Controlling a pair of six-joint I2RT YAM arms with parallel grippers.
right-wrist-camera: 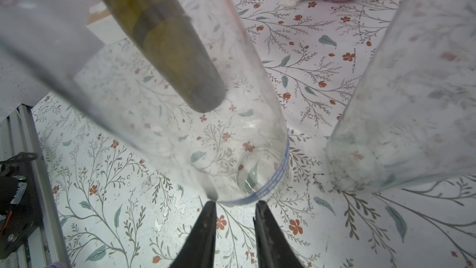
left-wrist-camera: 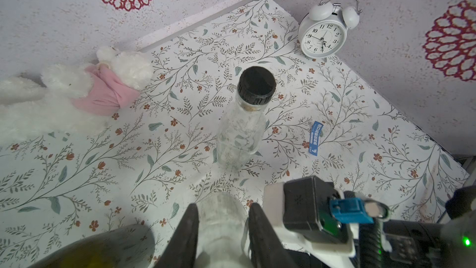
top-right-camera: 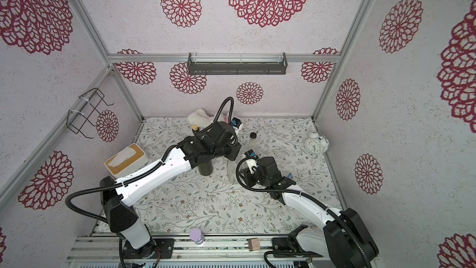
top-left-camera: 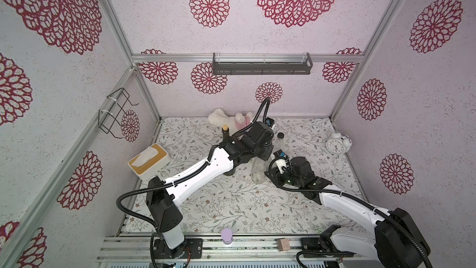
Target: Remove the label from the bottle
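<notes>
A clear bottle (left-wrist-camera: 220, 206) is held by its upper part in my left gripper, which is shut on it. In the right wrist view this bottle (right-wrist-camera: 228, 129) slants across the left half, its bottom edge bluish. My right gripper is just below that edge, fingers part open, with no object clearly visible between its fingers. Whether the fingers touch the bottle, I cannot tell. No printed label stands out on its clear wall. A small blue printed strip (left-wrist-camera: 315, 138) lies flat on the table.
Behind stands another clear bottle with a black cap (left-wrist-camera: 256, 85). A dark green bottle (top-right-camera: 205, 168) stands left of the held one. A white alarm clock (top-left-camera: 338, 144), a plush toy (left-wrist-camera: 109, 82) and a tissue box (top-left-camera: 148, 161) sit near the edges. The front table is clear.
</notes>
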